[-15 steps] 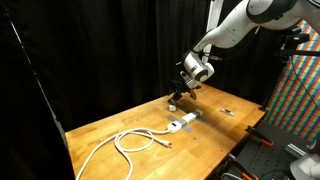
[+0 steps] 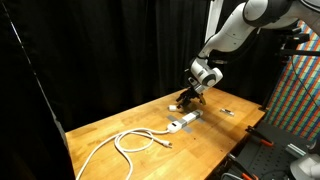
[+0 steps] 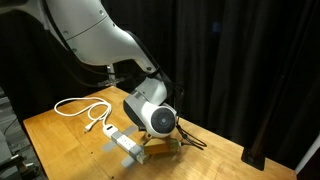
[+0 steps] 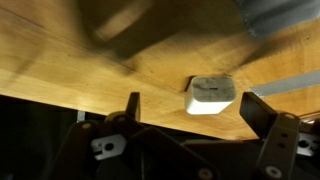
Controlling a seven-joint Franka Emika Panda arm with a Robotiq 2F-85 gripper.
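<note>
A small white block [image 4: 210, 95] with a pale front face lies on the wooden table, right of centre between the finger tips in the wrist view. In exterior view 1 the block [image 2: 173, 107] sits beside my gripper [image 2: 187, 102], which is low over the table. My gripper is open, its two dark fingers [image 4: 133, 108] well apart with no grip on the block. A white power strip [image 2: 184, 121] lies nearer the front. In exterior view 2 the arm hides the block.
A white cable [image 2: 124, 151] loops over the table's left part. Grey tape strips [image 4: 288, 83] mark the tabletop. Small items [image 2: 227, 112] lie to the right. Black curtains [image 2: 110, 60] hang behind the table; its middle left is clear.
The arm has come down and slightly to the right in exterior view 1, bringing the gripper closer to the table. The white block and power strip have stayed in place.
</note>
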